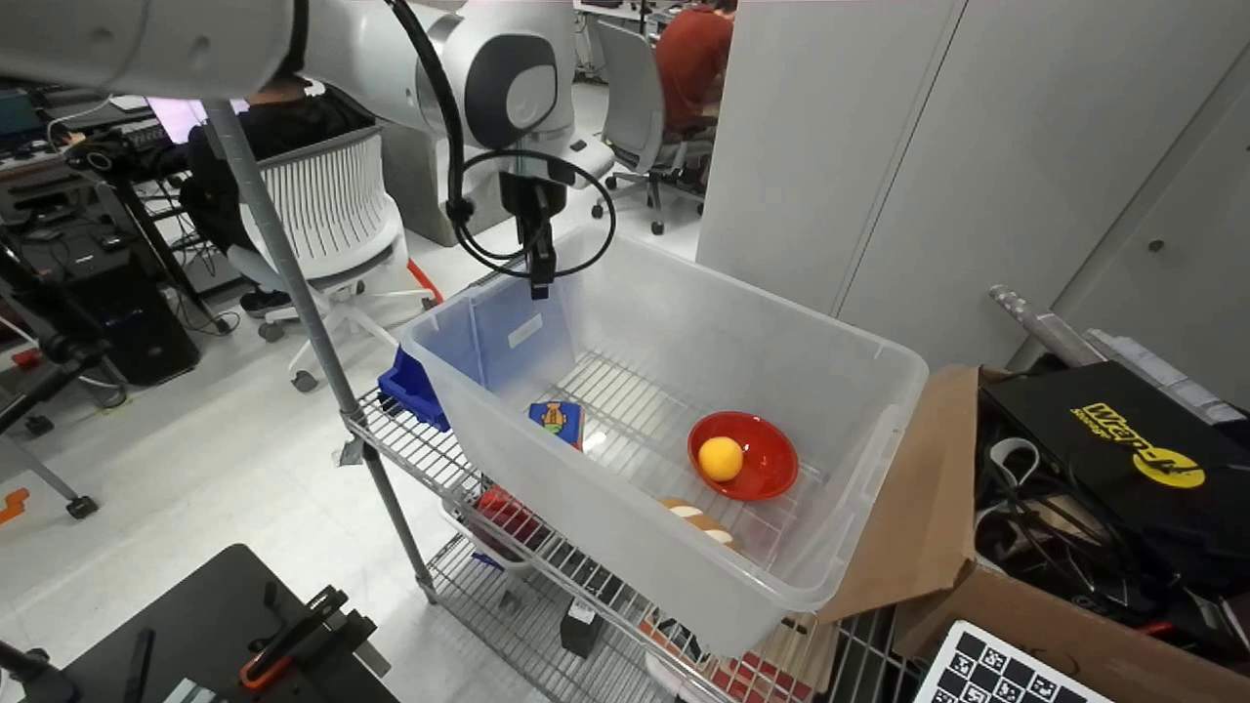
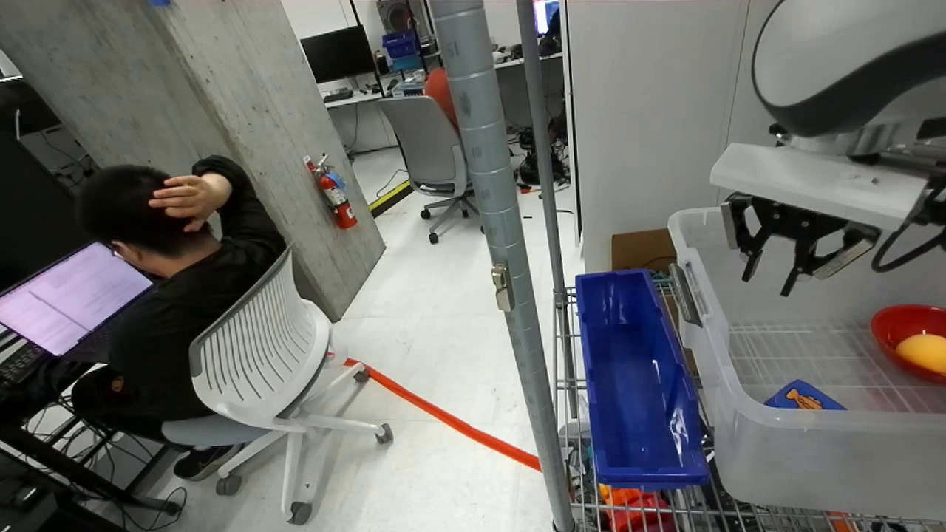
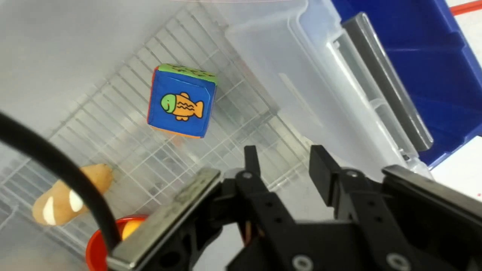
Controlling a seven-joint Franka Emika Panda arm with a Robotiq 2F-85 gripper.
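Note:
My gripper hangs high over the back left part of the clear plastic bin [image 1: 750,285], its fingers apart and nothing between them. In the wrist view a blue soft cube [image 3: 178,106] with a fish picture lies on the bin floor, well below my fingers and to their upper left. A red bowl [image 1: 776,451] with a yellow-orange ball [image 1: 720,458] in it sits toward the right of the bin. A brown bread-like toy with white stripes [image 3: 74,198] lies near the bowl, partly hidden by the bin wall in exterior view 1.
An empty blue tray [image 2: 634,372] stands on the wire shelf beside the bin's end wall. A metal pole [image 2: 505,248] rises near the tray. Beyond the bin's other end is an open cardboard box [image 1: 926,492] full of gear.

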